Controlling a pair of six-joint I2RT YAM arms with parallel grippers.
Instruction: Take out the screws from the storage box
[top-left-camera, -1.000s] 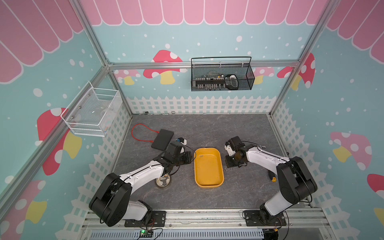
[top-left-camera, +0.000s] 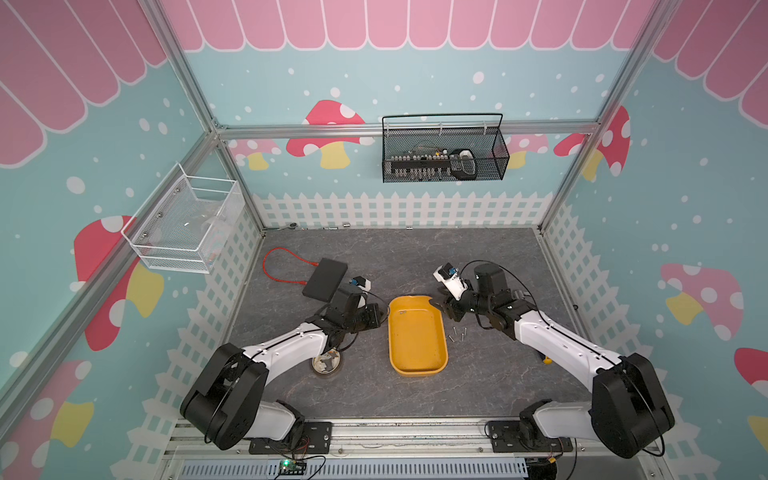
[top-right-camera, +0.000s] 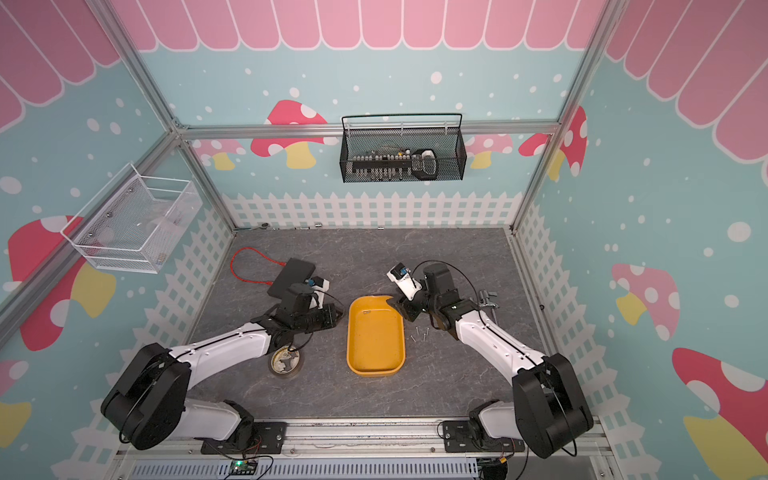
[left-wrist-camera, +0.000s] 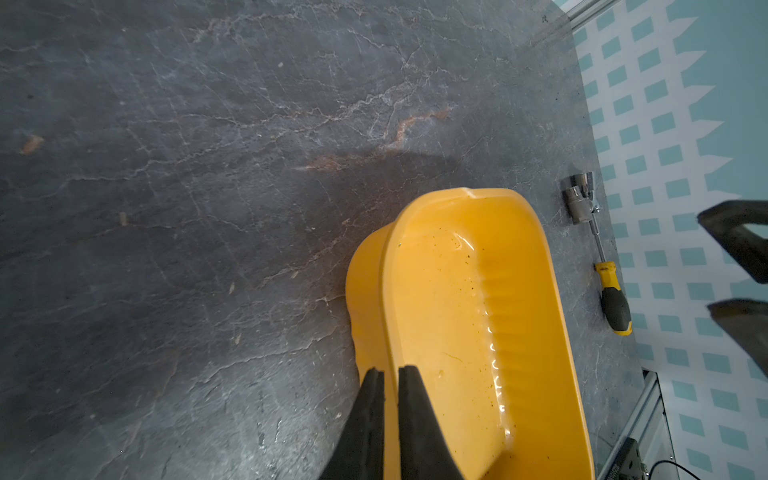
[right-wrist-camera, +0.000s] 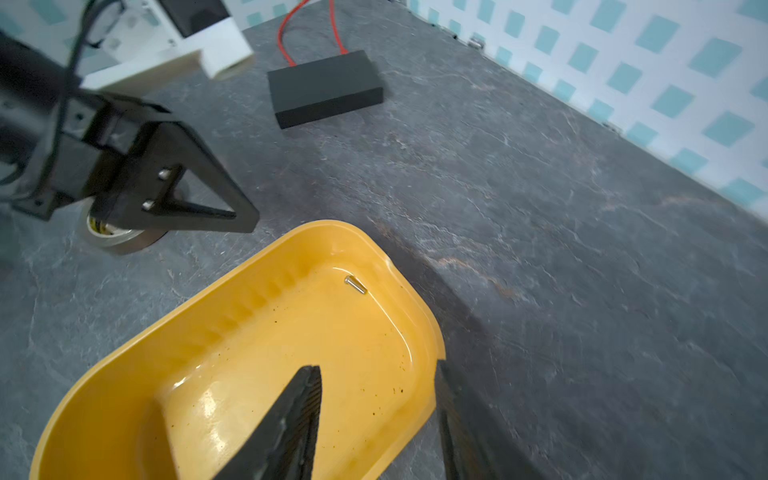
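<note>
The yellow storage box (top-left-camera: 417, 369) stands in the middle of the table. One silver screw (right-wrist-camera: 355, 284) lies on its floor near the far left corner in the right wrist view. Several screws (top-left-camera: 464, 333) rest on the table just right of the box. At the box's far right edge hovers my right gripper, its fingers wide apart and nothing between them. Left of the box is my left gripper, open by a narrow gap with no object in it; the box's near wall shows behind its tips. In the left wrist view the screw inside the box does not show.
A dark box with a red cord (top-left-camera: 324, 279) lies at the back left, and a roll of tape (top-left-camera: 326, 362) sits beneath the left arm. A yellow-black screwdriver (left-wrist-camera: 613, 300) is far right. The back middle is clear.
My right gripper has left the screws on the table and moved back and left to the box's edge, its wrist turning; those screws are uncovered now. The left arm has barely shifted.
</note>
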